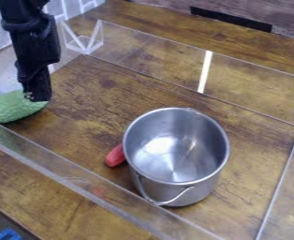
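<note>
My black gripper (35,94) hangs at the upper left, just above a green bumpy vegetable-like object (15,107) lying by the clear left wall. The gripper appears clear of the object; whether its fingers are open or shut is hard to tell. A steel pot (175,152) with a wire handle stands at the lower right, and a red object (116,156) lies against its left side, partly hidden.
Clear low walls border the wooden table (124,84), with a white strip (205,71) on the far side. The middle of the enclosed area is free. A blue item sits in the bottom-left corner.
</note>
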